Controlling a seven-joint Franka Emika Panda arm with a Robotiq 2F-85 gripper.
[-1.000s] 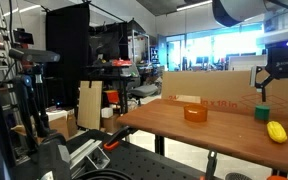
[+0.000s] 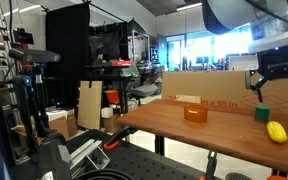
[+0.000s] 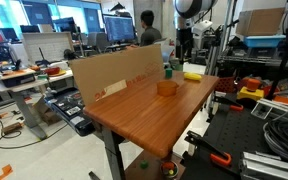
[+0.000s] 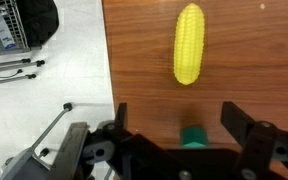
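A yellow corn cob (image 2: 276,132) lies near the table's right end. In the wrist view the corn (image 4: 189,44) stretches away beyond the fingertips. Behind it stands a small green cup-like object (image 2: 262,113), seen from above as a dark green shape (image 4: 193,136) low in the wrist view, partly covered by the gripper. An orange bowl (image 2: 195,113) rests farther left on the table. My gripper is open above the table, its fingers wide apart with nothing held between them. The green object appears below the gap, to the right of its middle.
The brown wooden table (image 3: 144,116) is mostly bare in front of the bowl. A cardboard panel (image 3: 116,78) stands along one long side. A dark cart with cables and tools (image 3: 250,147) is by the opposite side.
The arm has shifted and tilted slightly, with its hand a little lower and farther left in exterior view 1. The corn, green object and bowl have stayed in place.
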